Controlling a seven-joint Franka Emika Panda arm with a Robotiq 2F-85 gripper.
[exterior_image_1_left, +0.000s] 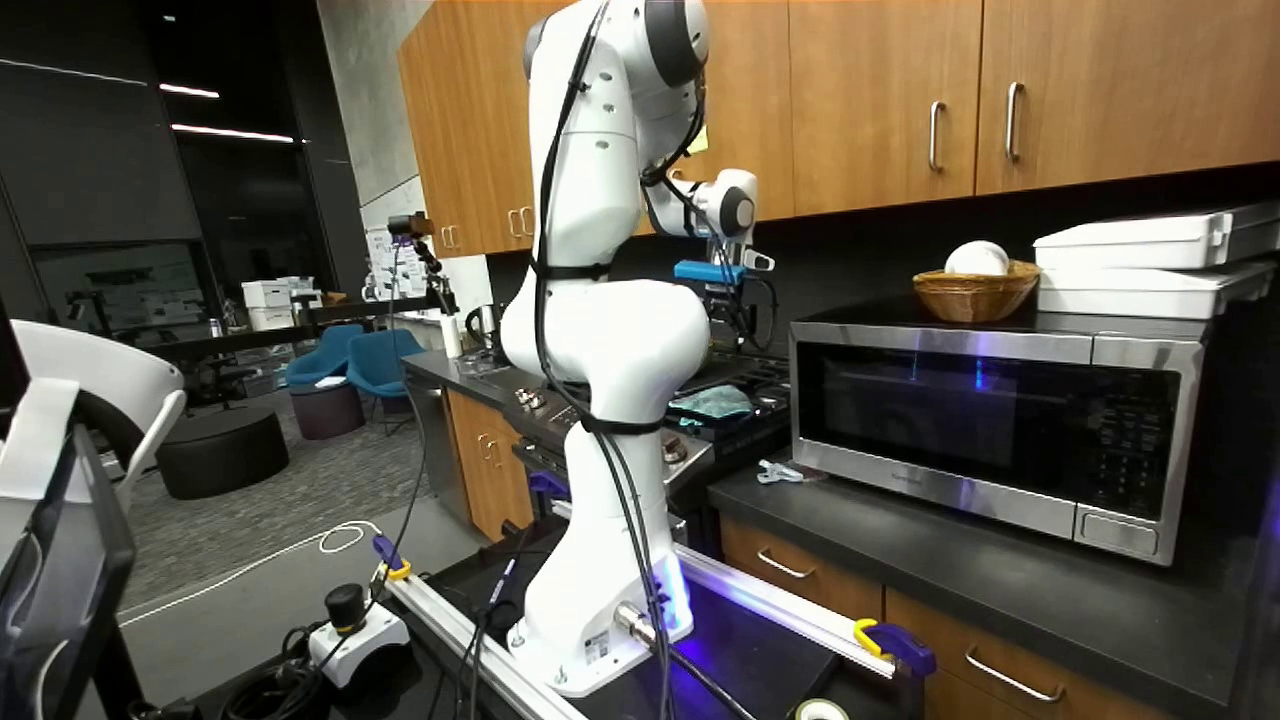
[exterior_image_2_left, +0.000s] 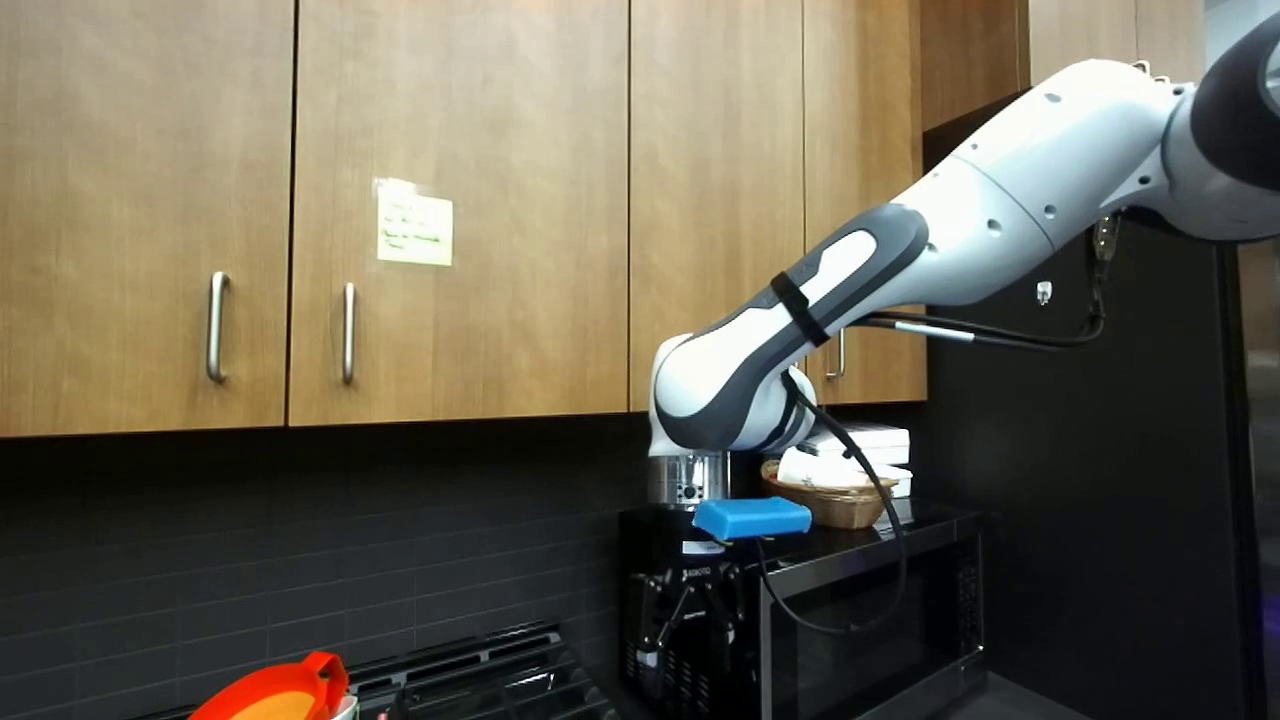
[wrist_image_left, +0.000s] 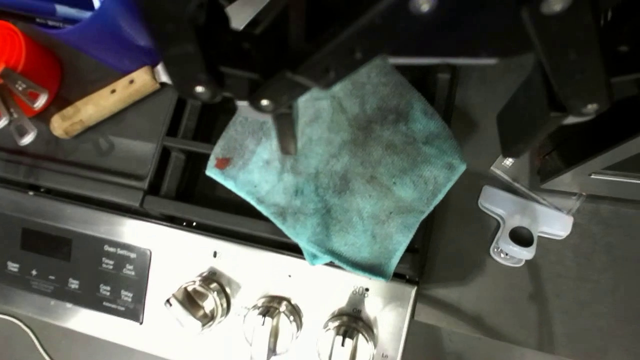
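Observation:
A teal cloth (wrist_image_left: 360, 174), stained dark in places, is spread over the stove grate in the wrist view. It also shows as a small heap of cloth (exterior_image_1_left: 716, 402) on the stove in exterior view 1. My gripper hangs above it, open, its fingers wide apart with nothing between them. One fingertip (wrist_image_left: 286, 132) overlaps the cloth in the picture, while the other finger (wrist_image_left: 525, 120) is over the counter to the right. In exterior view 2 the gripper (exterior_image_2_left: 686, 654) points downward in front of the microwave.
On the counter right of the stove lies a white clip (wrist_image_left: 519, 225). The microwave (exterior_image_1_left: 984, 420) stands behind it, a basket (exterior_image_1_left: 978, 292) on top. Left of the cloth are a wooden handle (wrist_image_left: 105, 102), a red cup (wrist_image_left: 30, 66) and a blue container (wrist_image_left: 114, 36). Stove knobs (wrist_image_left: 273, 327) line the front.

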